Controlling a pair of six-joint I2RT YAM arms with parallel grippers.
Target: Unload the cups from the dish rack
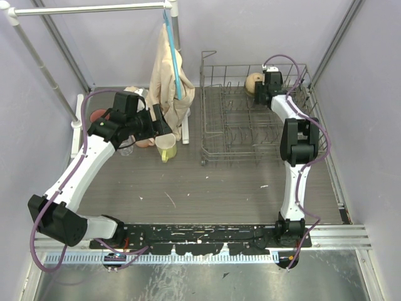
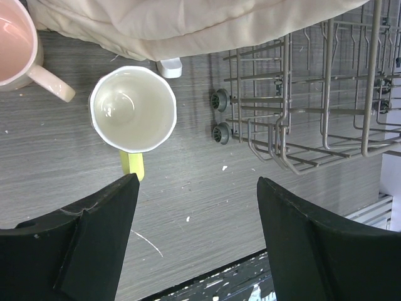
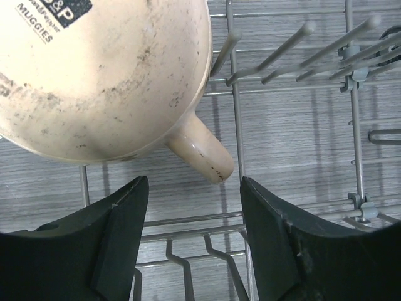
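In the wire dish rack [image 1: 219, 125] a cream cup [image 3: 94, 75] sits upside down at the back. My right gripper is just beside it, open, with the cup's handle [image 3: 200, 150] just beyond and between the fingertips. My left gripper hangs open over the table, with a yellow-handled cup [image 2: 131, 110] below it and a pink cup [image 2: 15, 44] to the upper left. In the top view more cups are partly hidden beneath the left arm.
A beige cloth [image 1: 169, 94] hangs from a white rail beside the rack's left. The front middle of the wooden table [image 1: 175, 194] is clear. Tines [image 3: 282, 56] stand beside the cream cup.
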